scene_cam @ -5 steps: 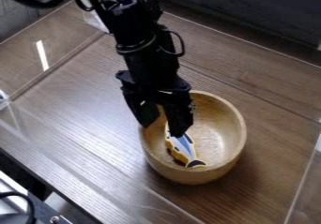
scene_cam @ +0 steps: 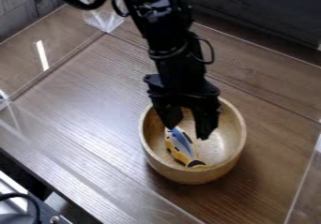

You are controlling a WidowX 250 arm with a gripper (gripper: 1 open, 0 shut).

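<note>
A light wooden bowl (scene_cam: pixel 222 160) sits on the brown tabletop. Inside it lies a small white, yellow and blue toy (scene_cam: pixel 182 148), on the left side of the bowl's floor. My black gripper (scene_cam: pixel 189 127) hangs over the back part of the bowl with its fingers spread open, just above and behind the toy, whose upper end is partly hidden by a finger. Nothing shows held between the fingers.
The wooden table (scene_cam: pixel 88 115) is clear around the bowl. Transparent edging runs along its sides, with a dark wall at the back and dark cabling at the lower left corner.
The arm and gripper have shifted to the right, further over the bowl. The bowl and toy look unmoved.
</note>
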